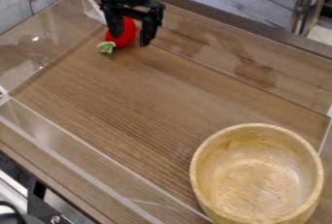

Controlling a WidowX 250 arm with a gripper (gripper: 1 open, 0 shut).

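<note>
My dark gripper [130, 26] reaches down from the top of the view, open, around and just above a red object with a green tip [120, 37] at the upper left of the table. The gripper partly hides the red object; whether the fingers touch it cannot be told.
A large pale yellow bowl [255, 175] sits at the lower right. The middle of the wooden table [169, 92] is clear. A wall and edge bound the left side, and a wooden ledge is at the top right.
</note>
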